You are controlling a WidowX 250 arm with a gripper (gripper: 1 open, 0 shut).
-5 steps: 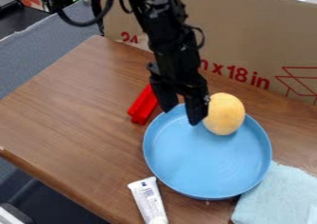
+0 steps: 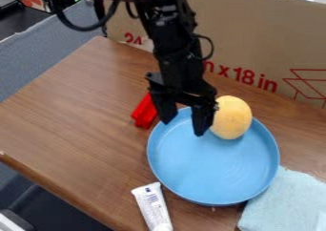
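My black gripper [image 2: 184,115] hangs over the back part of a blue plate [image 2: 212,168], open, its fingers pointing down just left of a yellow ball-like object [image 2: 232,117] at the plate's rear right. A red object [image 2: 144,111] lies on the wooden table behind and left of the plate, partly hidden by the gripper. A white tube [image 2: 152,207] with printed text lies at the plate's front left.
A pale blue cloth [image 2: 287,204] lies right of the plate. A cardboard box [image 2: 261,39] stands along the back. The left part of the wooden table [image 2: 64,120] is clear up to its edge.
The gripper has shifted very slightly over the last second; the objects on the table stay where they were.
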